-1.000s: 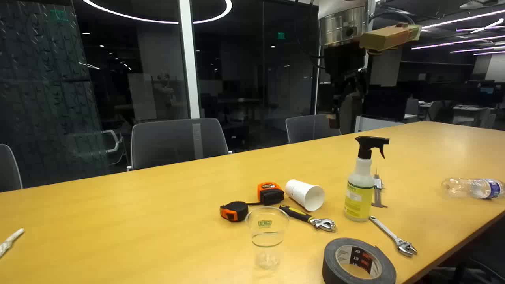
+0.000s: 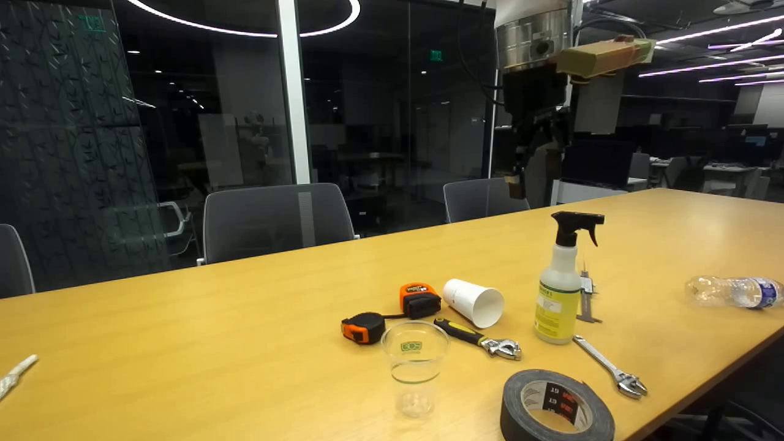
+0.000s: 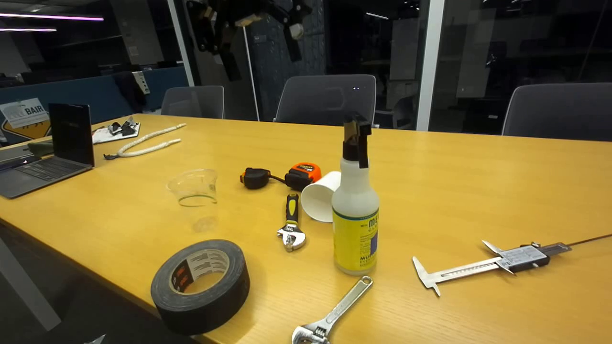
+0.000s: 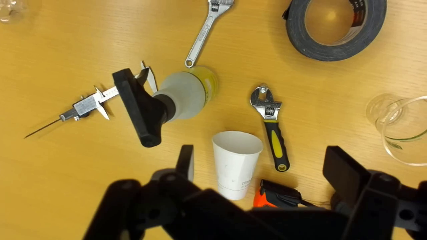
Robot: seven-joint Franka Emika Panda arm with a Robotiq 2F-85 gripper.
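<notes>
High above the table, my gripper stands open, its two dark fingers wide apart with nothing held between them. In the second exterior view the gripper hangs well clear of everything on the tabletop. Below it in the wrist view, a white paper cup lies on its side. Right of the cup is an adjustable wrench with a black and yellow handle. An orange and black tape measure is partly hidden by the gripper. A spray bottle with a black trigger stands upright beside the cup.
A clear cup stands near a roll of dark tape. A silver wrench, a caliper and a lying plastic bottle are spread to the right. At the table's far end sits a laptop. The table's back left is clear.
Hardly anything differs: the gripper has shifted very slightly in the first exterior view. The objects on the table have not moved.
</notes>
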